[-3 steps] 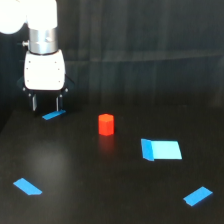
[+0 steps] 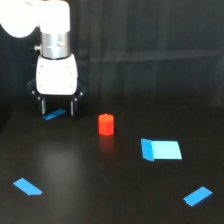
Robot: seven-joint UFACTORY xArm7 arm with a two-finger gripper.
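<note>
A small red block rests on the dark tabletop, a little left of the middle and toward the back. Up and to its left hangs my gripper, under a white arm. Its dark fingers stand apart, so it is open, and nothing shows between them. A clear gap separates it from the block.
To the right of the block lies a flat light-blue piece with a darker blue left side. Blue strips mark the table near the gripper, at the front left and at the front right. The front middle is bare.
My gripper has shifted to the right and slightly lower in the view, closer to the red block. The block and the blue pieces have stayed where they were.
</note>
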